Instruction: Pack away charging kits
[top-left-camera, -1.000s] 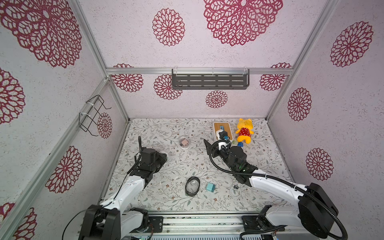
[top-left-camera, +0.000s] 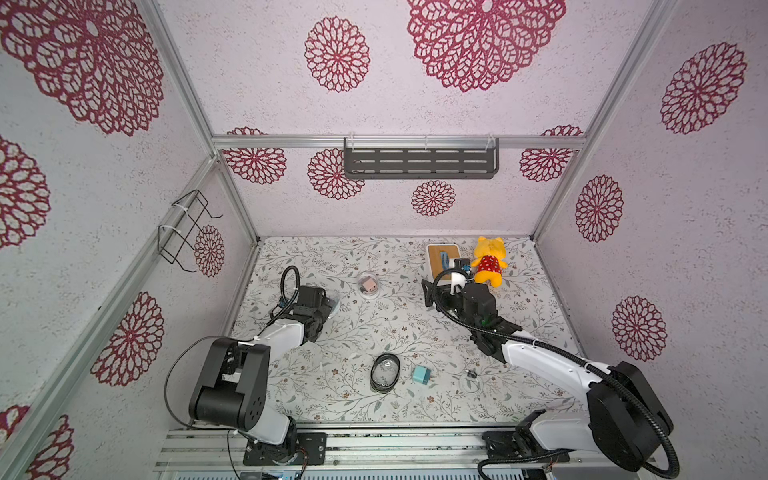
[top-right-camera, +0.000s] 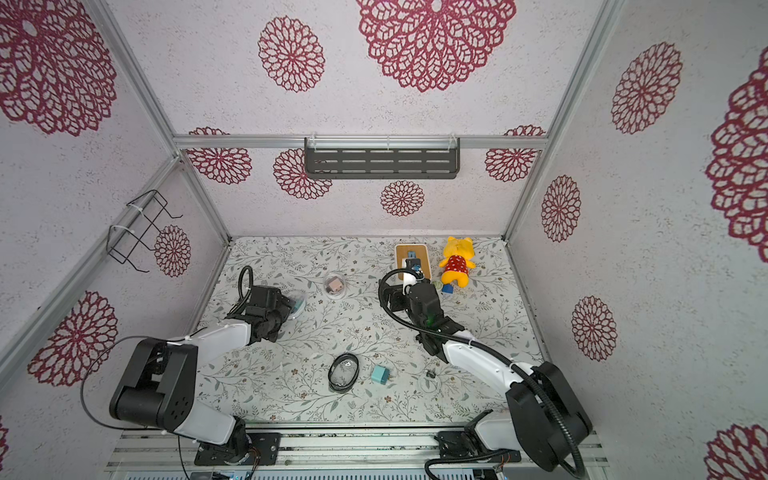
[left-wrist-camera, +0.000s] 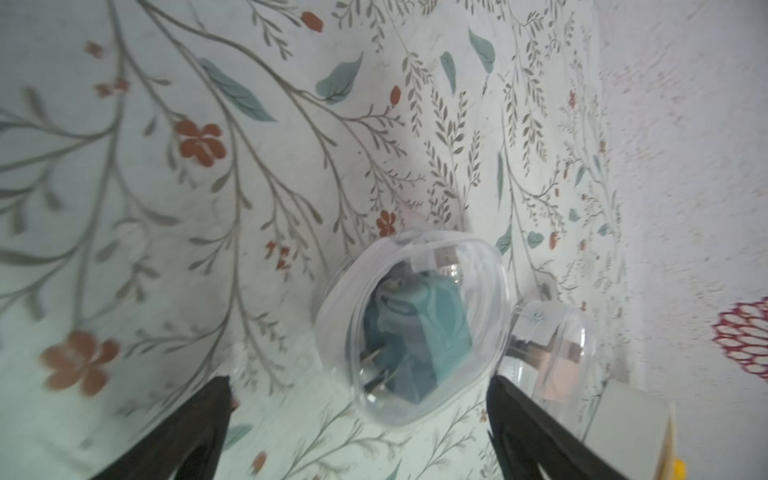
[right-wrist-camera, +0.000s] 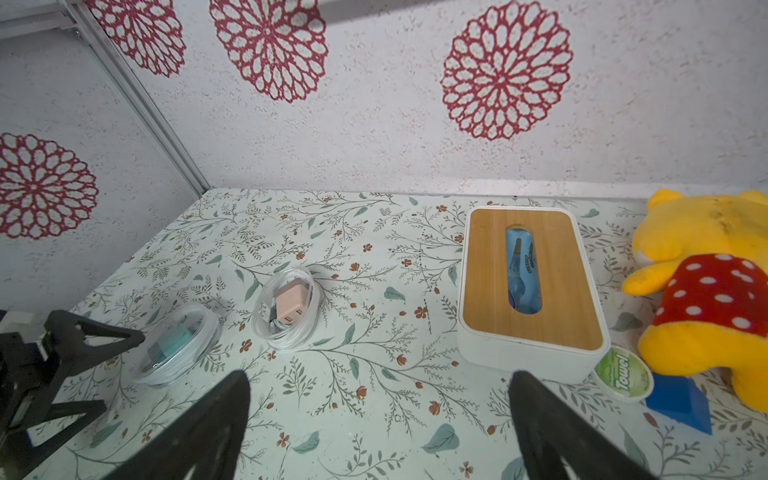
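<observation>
A round clear container (left-wrist-camera: 472, 376) on the table holds a teal charger (left-wrist-camera: 424, 320) with pale cable around it. My left gripper stands open beside it, nothing between its fingers. In the right wrist view, the left fingers (right-wrist-camera: 96, 329) point toward that container. A second clear container (right-wrist-camera: 264, 324), with a pink charger (right-wrist-camera: 290, 302) and white cable, lies farther right. Open and empty, my right gripper hovers over the table in front of the white box (right-wrist-camera: 512, 360). Near the front lie a black-rimmed clear container (top-left-camera: 373, 376) and a teal cube (top-left-camera: 421, 374).
The white box has a wood-coloured top with a slot showing something blue. Beside it are a yellow plush bear (right-wrist-camera: 712, 296), a green round item (right-wrist-camera: 623, 373) and a blue block (right-wrist-camera: 681, 402). A small dark piece (top-left-camera: 472, 374) lies at front right. The table's centre is clear.
The left arm has swung and its wrist has turned, the gripper staying near the teal charger's container, which now shows more. The right gripper has shifted slightly to the right.
</observation>
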